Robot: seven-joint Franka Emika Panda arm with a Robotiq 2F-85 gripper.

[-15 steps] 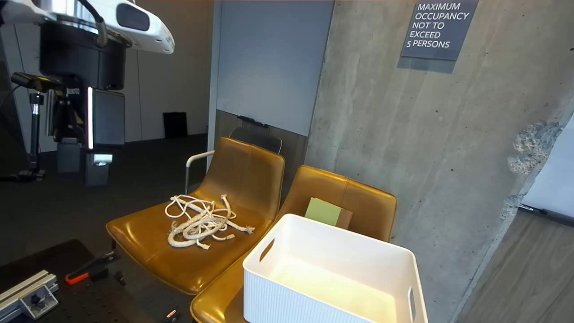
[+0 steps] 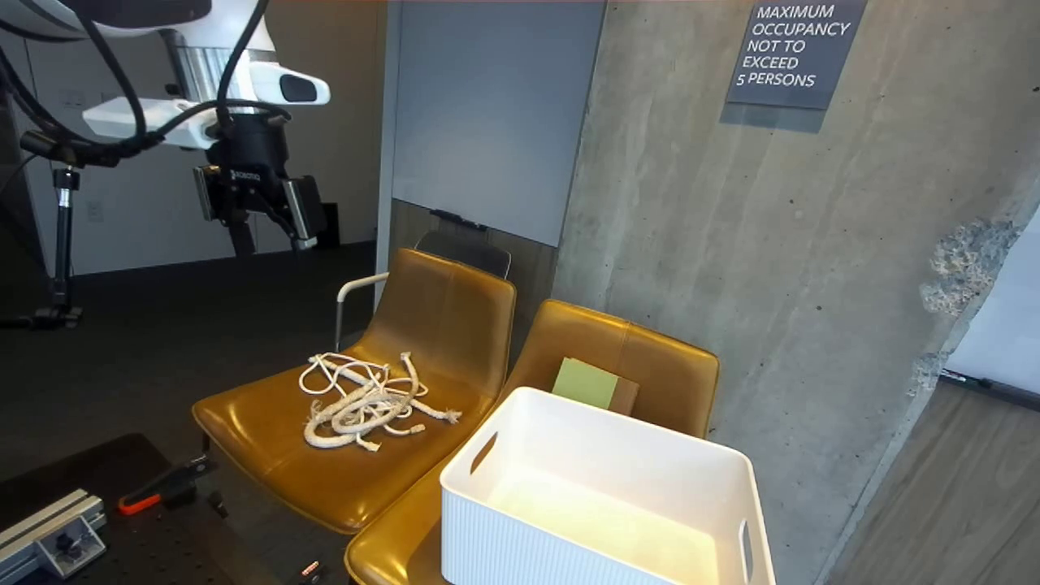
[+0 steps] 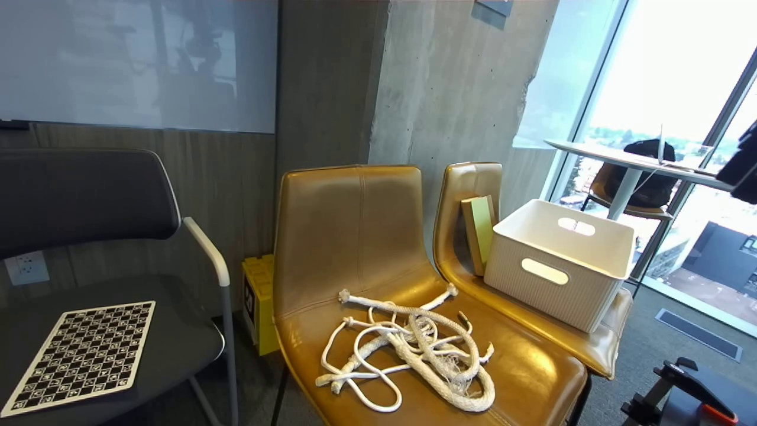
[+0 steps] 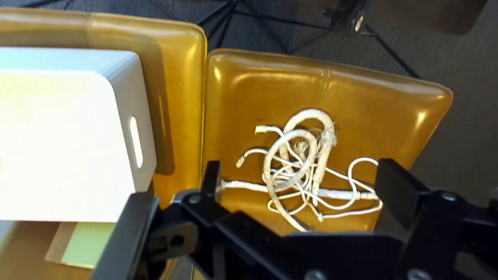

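Observation:
A loose tangle of white rope (image 2: 362, 413), thick and thin strands together, lies on the seat of a tan leather chair (image 2: 283, 458). In exterior view 2 the same rope (image 3: 419, 348) spreads across the middle of that seat. My gripper (image 2: 273, 244) hangs in the air above and in front of the chair, pointing down. Its fingers stand wide apart with nothing between them. Seen from the wrist, the rope (image 4: 303, 172) lies below, between the two fingers of my gripper, well apart from them. An empty white bin (image 2: 595, 458) sits on the neighbouring tan chair.
Green and brown boards (image 3: 480, 231) lean on the second chair's backrest behind the bin. A dark chair with a black-and-white patterned board (image 3: 81, 355) stands at the left. Low at the front of exterior view 1 lies a clamp (image 2: 166, 487).
My arm has moved away from the exterior camera, toward the chair with the rope, and the gripper has turned. Rope, bin and chairs have stayed where they were.

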